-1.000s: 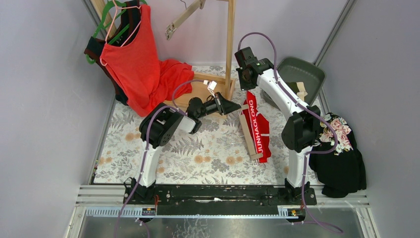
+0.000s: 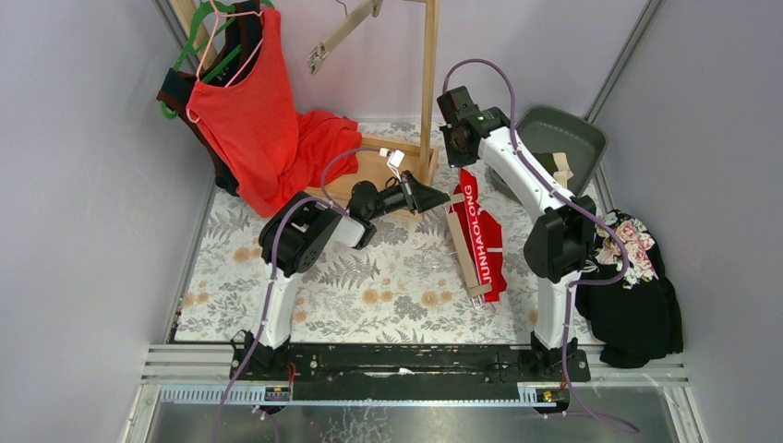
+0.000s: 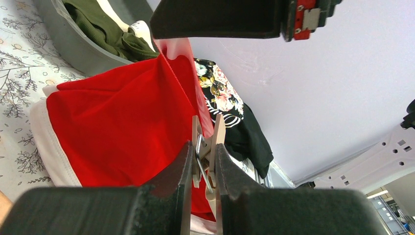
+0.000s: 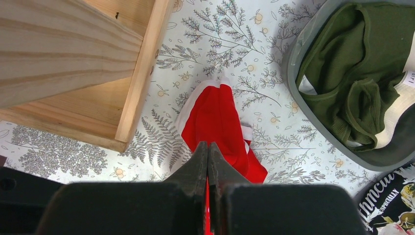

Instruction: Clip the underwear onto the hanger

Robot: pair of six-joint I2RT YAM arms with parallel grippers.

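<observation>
Red underwear with a lettered waistband lies over the table right of centre, along a wooden hanger. My left gripper is shut on a clip at the hanger's upper end, with red cloth behind it. My right gripper is shut on the underwear's upper end, the red cloth running beneath its fingertips and hanging below.
A grey bin with green clothing stands back right. A wooden rack with its box base is at the back, red and black garments hanging left. Black floral clothing lies at the right.
</observation>
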